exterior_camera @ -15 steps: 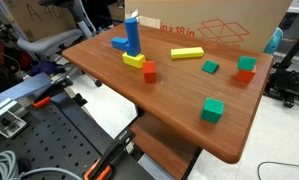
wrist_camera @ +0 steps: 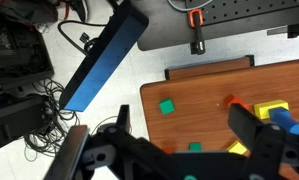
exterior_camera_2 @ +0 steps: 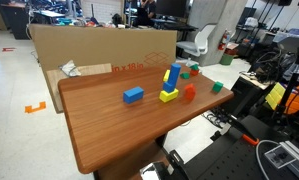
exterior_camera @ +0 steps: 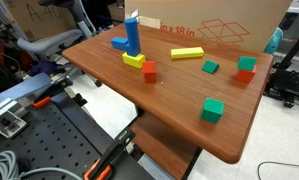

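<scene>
In the wrist view my gripper stands open above the wooden table, its dark fingers wide apart with no block held. A tall blue block [exterior_camera: 132, 36] rises upright by a yellow block [exterior_camera: 134, 60]; whether it rests on it I cannot tell. Beside them are a red block [exterior_camera: 150, 76] and a second blue block [exterior_camera: 119, 43], lying flat. Farther along lie a long yellow block [exterior_camera: 187, 52] and a flat green block [exterior_camera: 210, 66]. One green block [exterior_camera: 248, 63] sits on a red block [exterior_camera: 245, 75]. Another green block [exterior_camera: 212, 110] is near the table's rounded end.
A cardboard panel [exterior_camera_2: 119, 46] stands along the table's far side. A black platform [exterior_camera: 51, 135] with cables [exterior_camera: 4, 162] borders the near side, across a gap. Much of the wooden tabletop [exterior_camera_2: 99, 115] is bare at one end.
</scene>
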